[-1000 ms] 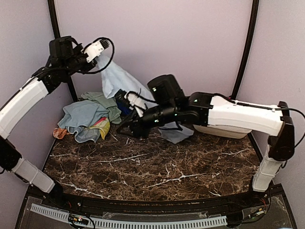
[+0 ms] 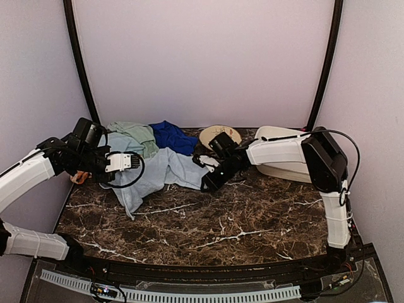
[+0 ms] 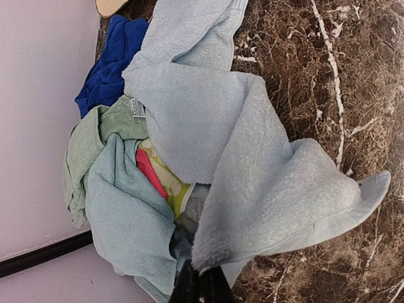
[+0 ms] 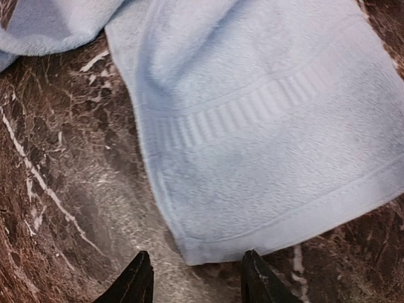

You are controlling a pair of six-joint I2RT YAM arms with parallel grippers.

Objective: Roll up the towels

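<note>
A light blue towel stretches crumpled across the left and middle of the counter. My left gripper is shut on the gathered towel at its lower edge in the left wrist view. My right gripper stands open, low over the counter just outside a flat hemmed corner of the light blue towel. Behind lie a blue towel, a pale green towel, another light blue towel and a yellow and pink cloth.
A round board is at the back middle. A white bin sits at the back right, partly behind my right arm. The front of the marble counter is clear.
The left arm came down from high at the back left, bringing the towel onto the counter. The right arm moved right and down to the towel's right end.
</note>
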